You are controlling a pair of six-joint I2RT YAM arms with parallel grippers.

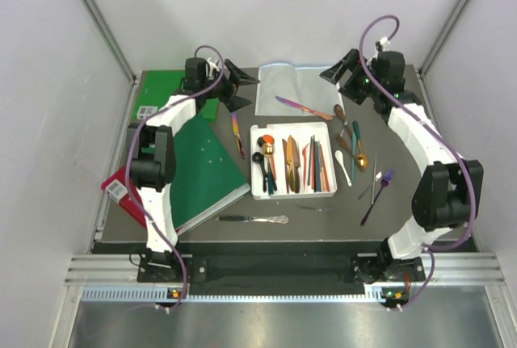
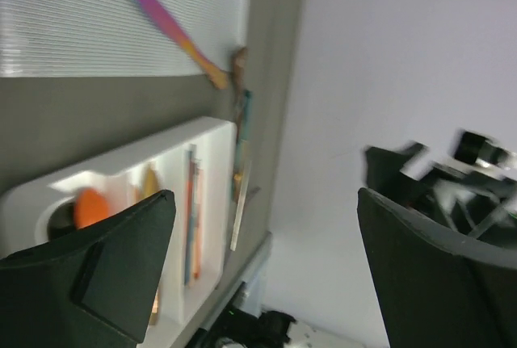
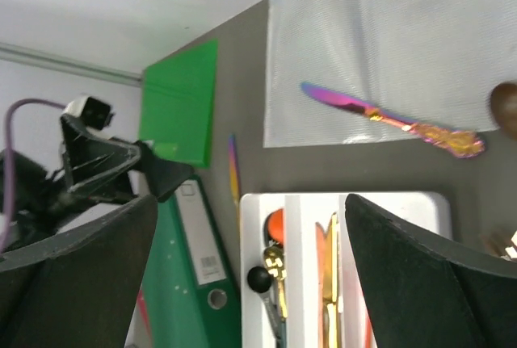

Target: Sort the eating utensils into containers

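Observation:
In the top view a white tray (image 1: 333, 192) with compartments stands mid-table, holding spoons, knives and chopsticks. Behind it a purple-and-gold knife (image 1: 300, 106) lies partly on a pale pouch (image 1: 271, 94). Another rainbow knife (image 1: 236, 126) rests left of the tray. To the right lie a white spoon (image 1: 343, 166), a purple fork (image 1: 377, 194), a gold spoon (image 1: 361, 160) and wooden spoons. A silver-handled knife (image 1: 252, 219) is in front of the tray. My left gripper (image 1: 254, 91) is open and empty, behind the tray's left end. Open and empty too, my right gripper (image 1: 327, 90) hovers near the pouch's right side.
A large green binder (image 1: 198, 170) covers the left of the table. Beside it are a green folder (image 1: 166, 87) at the back and a red box (image 1: 121, 190) at the front. Bare table shows around the tray.

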